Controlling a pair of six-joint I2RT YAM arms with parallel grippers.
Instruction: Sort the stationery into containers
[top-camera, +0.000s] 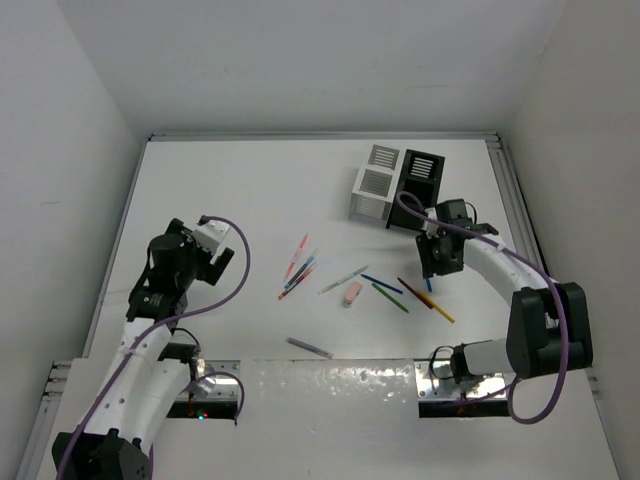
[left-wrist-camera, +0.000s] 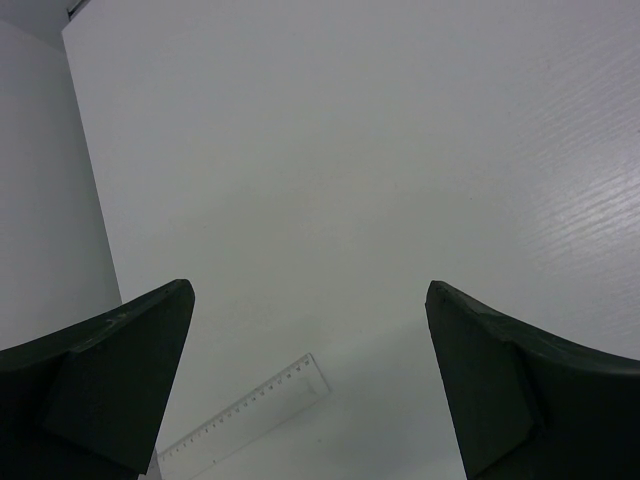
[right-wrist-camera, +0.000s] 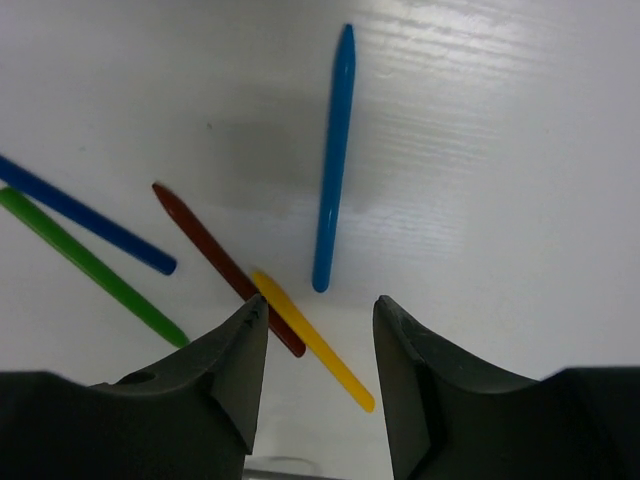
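Observation:
My right gripper hovers over the table's right side, its fingers apart with nothing between them. Ahead of its fingertips lies a blue pencil (right-wrist-camera: 335, 160), partly covered by the gripper in the top view. A yellow pencil (right-wrist-camera: 318, 342) and a brown one (right-wrist-camera: 225, 260) lie side by side below the fingers. To the left lie a green pencil (right-wrist-camera: 95, 268) and a darker blue one (right-wrist-camera: 85, 215). At the back right stand a white container (top-camera: 377, 183) and a black container (top-camera: 419, 177). My left gripper is open and empty at the table's left; a clear ruler (left-wrist-camera: 245, 415) shows below it.
Several pens (top-camera: 298, 262) lie mid-table, with a pale stick-like piece (top-camera: 343, 279) and a pinkish eraser (top-camera: 352, 293) to their right. A grey stick-like piece is near the front edge. The back left of the table is clear.

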